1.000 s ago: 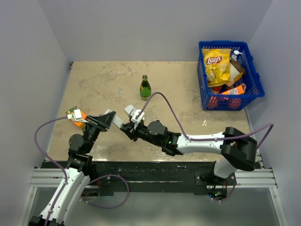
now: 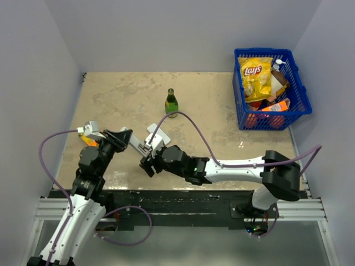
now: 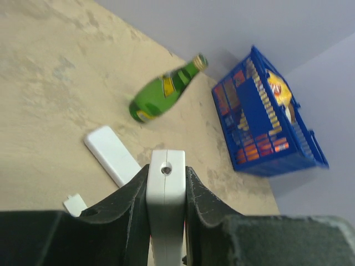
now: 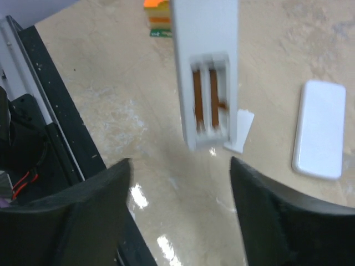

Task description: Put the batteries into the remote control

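Observation:
The white remote control [image 3: 165, 205] is held upright by its end in my left gripper [image 2: 123, 138], which is shut on it. In the right wrist view the remote [image 4: 205, 50] shows its battery compartment at the near end, with dark batteries or strips inside, blurred. My right gripper [image 2: 150, 160] is just beside and below that end, its fingers parted and apart from the remote [image 4: 180, 183]. A white cover-like piece [image 4: 319, 127] lies on the table, with a smaller white piece [image 4: 238, 130] near it.
A green bottle [image 2: 171, 104] stands at the back middle. A blue basket [image 2: 299, 105] of snacks fills the back right corner. A colourful package [image 4: 158, 19] lies at the left behind the left arm. Black rails edge the table's front.
My left arm has shifted slightly down and left with the remote. The right gripper has moved a little leftward since a second ago.

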